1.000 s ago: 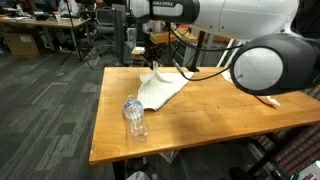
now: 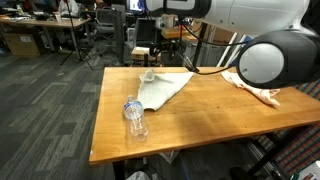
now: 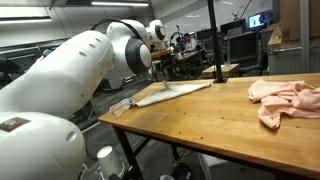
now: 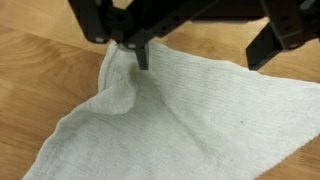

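A white cloth [image 2: 163, 91] lies on the wooden table, with a raised fold [image 2: 149, 76] near its far left end. Seen from the wrist, the cloth [image 4: 190, 125] is mostly flat, and the fold [image 4: 118, 88] bulges up beside the left finger. My gripper stands open above it, fingers wide apart and nothing held between them. The left fingertip [image 4: 139, 57] overlaps the cloth's fold in that view; whether they touch, I cannot tell. In the second exterior view the cloth [image 3: 178, 91] spreads beyond the arm.
A clear plastic bottle [image 2: 135, 118] lies on its side at the table's left edge. Pink cloth [image 3: 284, 99] lies crumpled on the opposite side. Between them the tabletop [image 2: 205, 112] is bare.
The arm's gripper end has shifted right in the first exterior view. The cloth's raised part looks lower than a second ago, while the bottle has stayed put.
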